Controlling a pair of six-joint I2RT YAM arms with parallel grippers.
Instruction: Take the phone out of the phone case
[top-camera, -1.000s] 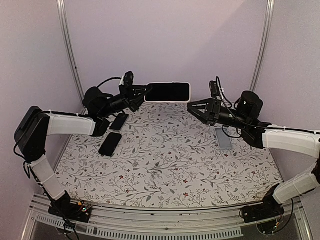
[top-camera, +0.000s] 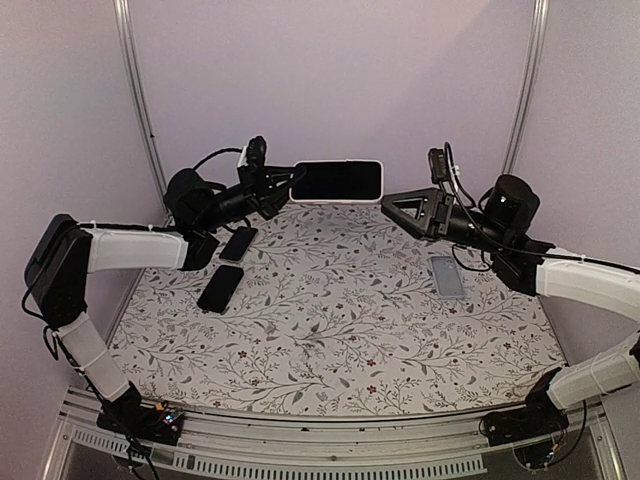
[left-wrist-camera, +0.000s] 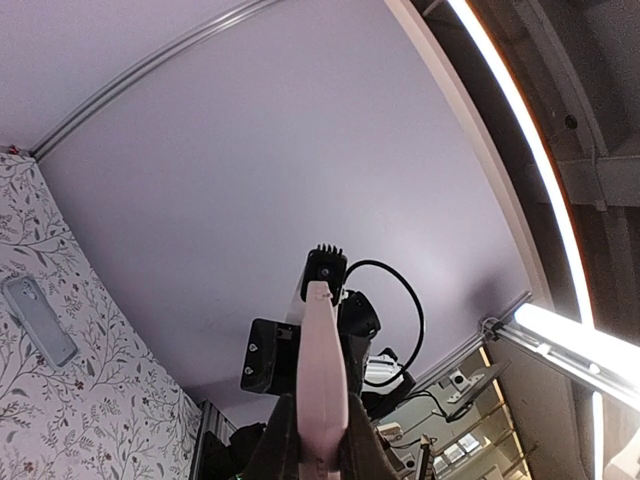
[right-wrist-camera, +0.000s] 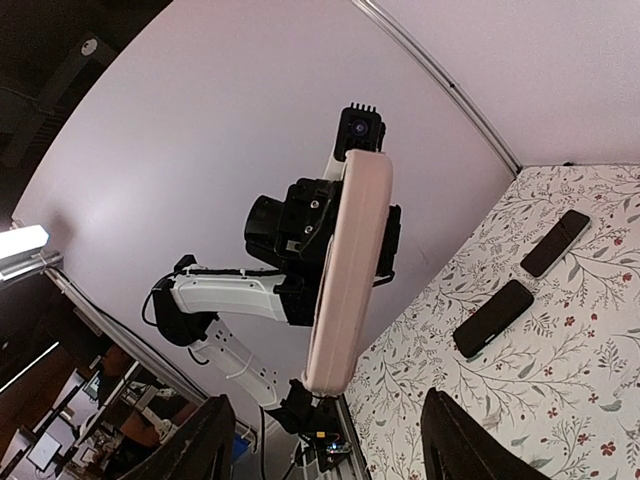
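A phone in a pale pink case (top-camera: 336, 180) is held in the air, screen facing the top camera, by my left gripper (top-camera: 292, 178), which is shut on its left end. The left wrist view shows the case (left-wrist-camera: 322, 370) edge-on between the fingers. In the right wrist view the case (right-wrist-camera: 350, 265) stands beyond my right gripper, whose fingers are apart with nothing between them. From above, my right gripper (top-camera: 390, 208) sits just right of and a little below the case's right end.
Two black phones (top-camera: 220, 289) (top-camera: 238, 243) lie on the left of the floral table (top-camera: 340, 330). A grey-blue case or phone (top-camera: 447, 277) lies on the right. The middle of the table is clear.
My right gripper has risen slightly and shifted a little since a second ago. The held phone has moved only slightly.
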